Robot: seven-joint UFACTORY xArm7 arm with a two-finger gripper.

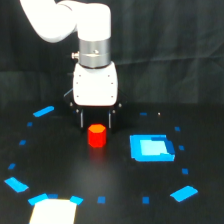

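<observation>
A red hexagonal block (pixel 97 136) stands on the dark table. My gripper (pixel 97 118) hangs just over it, its dark fingers open on either side, slightly above and behind the block's top.
A blue square with a pale centre (pixel 153 148) lies to the right. A cream square (pixel 52 212) sits at the front left edge. Flat blue tape pieces and small blue squares are scattered around the dark table (pixel 130 185).
</observation>
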